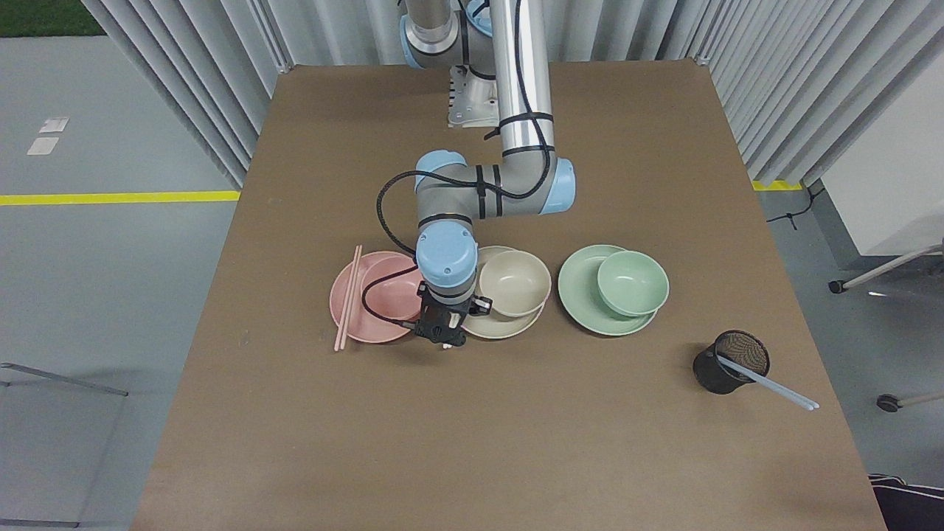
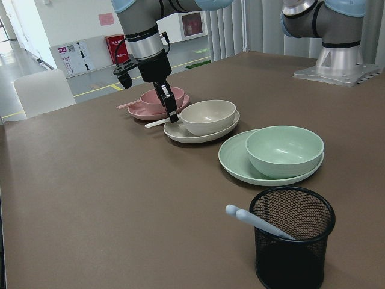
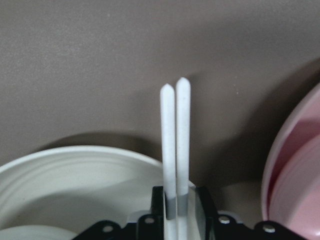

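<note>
My gripper is low at the near edge of the cream plate (image 3: 80, 185), its dark fingers on either side of a pair of white chopsticks (image 3: 182, 127); whether it grips them I cannot tell. In the left view the gripper (image 2: 171, 114) is at the left of the cream bowl (image 2: 207, 117) on that plate. The pink plate (image 1: 345, 305) and bowl sit beside it, with pink chopsticks (image 1: 347, 297) across the plate.
To the right stand a green plate (image 1: 580, 292) with a green bowl (image 1: 633, 283). A black mesh cup (image 1: 712, 372) holding light sticks (image 1: 779, 389) stands nearer the right edge. The front of the table (image 1: 495, 451) is clear.
</note>
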